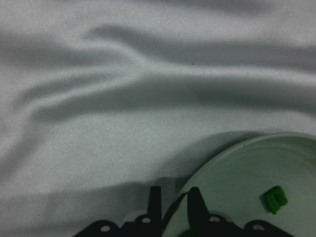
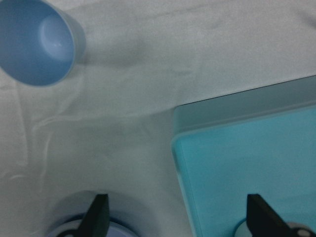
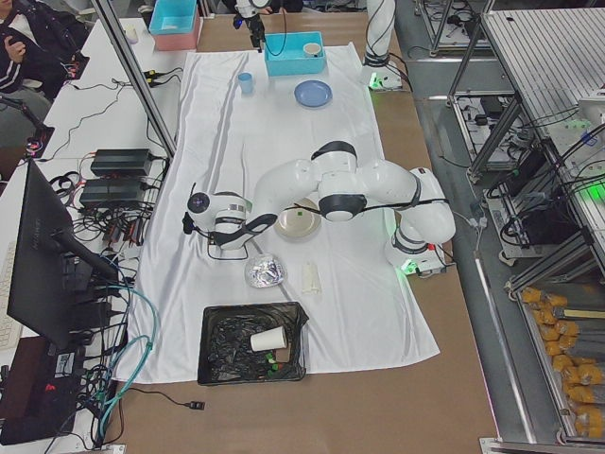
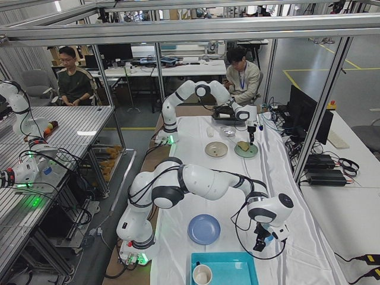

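My left gripper [image 3: 189, 223] is low over a green plate [image 4: 246, 152]; in the left wrist view its fingers [image 1: 196, 207] are at the rim, near a small green piece [image 1: 274, 199], and I cannot tell whether they are shut. My right gripper [image 4: 261, 237] stands open, nothing seen between its fingers, above the cloth between a blue cup [image 2: 42, 44], a turquoise tray [image 2: 237, 158] and a blue plate [image 4: 205, 228]. A white cup [image 4: 202, 274] sits in the tray.
A cream plate [image 3: 298, 225], a foil dish [image 3: 264, 270] and a black lined bin [image 3: 222, 340] holding a white cup share the cloth. The middle of the cloth is clear.
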